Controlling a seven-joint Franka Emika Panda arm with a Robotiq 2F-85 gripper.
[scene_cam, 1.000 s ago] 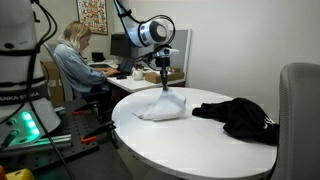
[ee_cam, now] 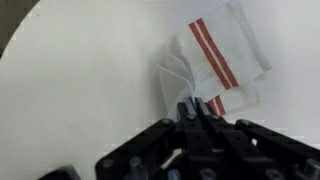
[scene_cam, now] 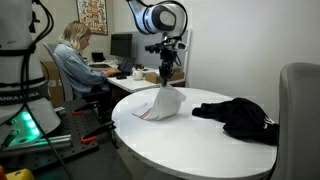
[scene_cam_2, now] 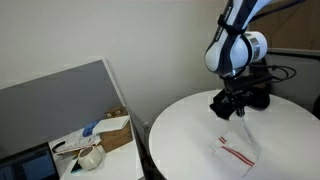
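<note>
A white cloth with red stripes lies partly on the round white table, one part pulled up to my gripper. In exterior view 1 the cloth rises to a peak under the gripper, and its lower part rests on the tabletop. My gripper is shut on the cloth's raised part. Exterior view 2 shows the striped cloth hanging and spreading below the gripper.
A crumpled black cloth lies on the right of the white table. A grey chair stands at the near right. Behind the table are boxes on a desk, and a person sits at the far left. The table's front is clear.
The arm and gripper have shifted slightly to the right in exterior view 1 and turned. The raised part of the cloth has moved with them; its lower part still touches the table.
</note>
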